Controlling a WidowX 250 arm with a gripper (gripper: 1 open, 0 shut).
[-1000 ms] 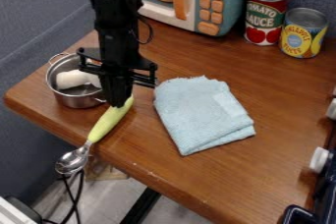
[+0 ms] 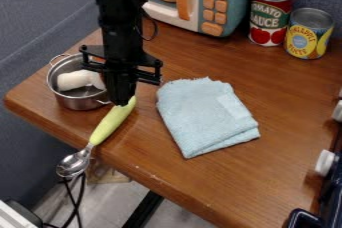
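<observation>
The black gripper (image 2: 120,92) points down just right of a steel pot (image 2: 74,94) that holds a white item (image 2: 80,78). Its tip is at the upper end of a pale yellow object (image 2: 110,124); whether they touch or the fingers are open I cannot tell. The steel bowl of a spoon extends from that object, over the table's front-left edge.
A folded light blue cloth (image 2: 207,117) lies right of the gripper. A toy microwave (image 2: 194,2), a tomato can (image 2: 270,17) and a yellow can (image 2: 309,34) stand at the back. A dark appliance (image 2: 321,197) is at the right edge. The middle-right table is clear.
</observation>
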